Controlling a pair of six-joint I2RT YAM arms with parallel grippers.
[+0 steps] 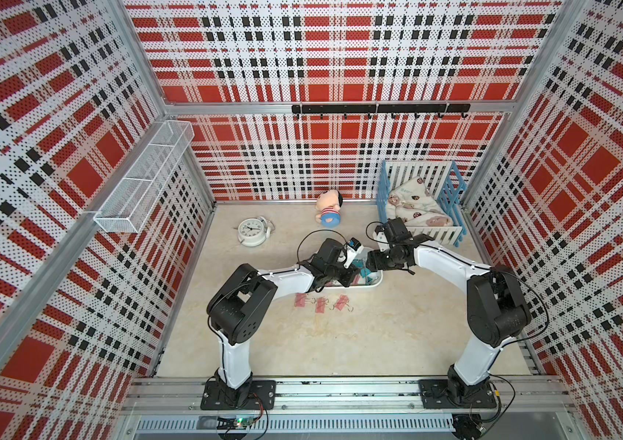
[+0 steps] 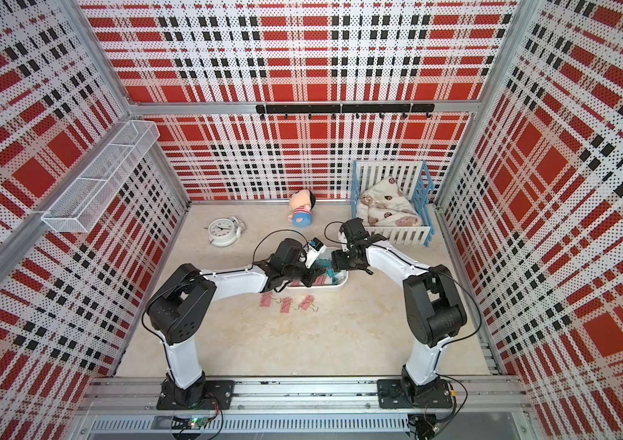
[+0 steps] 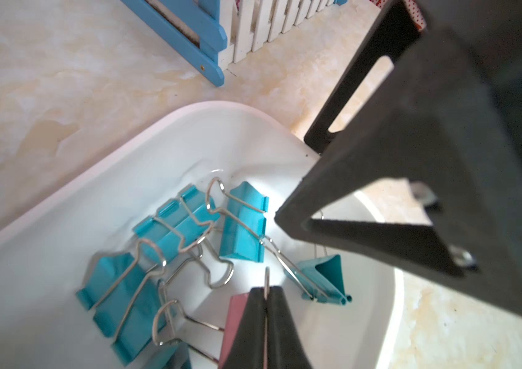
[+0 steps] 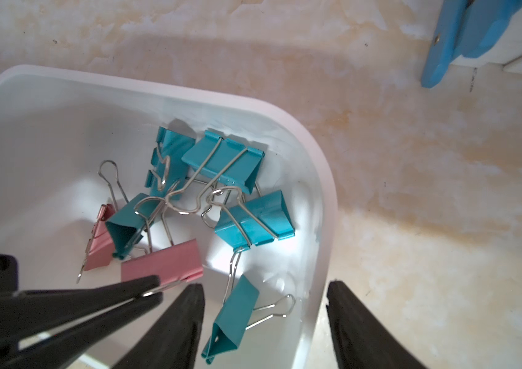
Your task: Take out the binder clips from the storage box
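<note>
The white storage box (image 4: 254,105) holds several teal binder clips (image 4: 227,163) and a pink clip (image 4: 98,246) near its left side in the right wrist view. My left gripper is shut on the wire handle of another pink binder clip (image 4: 165,260), its body still low among the teal ones. In the left wrist view most of that clip (image 3: 234,319) is hidden behind the fingers. My right gripper stands open over the box's right end, one finger on each side of the wall, with nothing gripped. Three pink clips (image 1: 321,304) lie on the table in front of the box.
Both arms meet closely above the box, with little room between them. Behind stand a white clock (image 1: 252,231), a doll (image 1: 329,208) and a blue-and-white crib (image 1: 421,198). Open tabletop (image 1: 340,344) lies in front of the clips.
</note>
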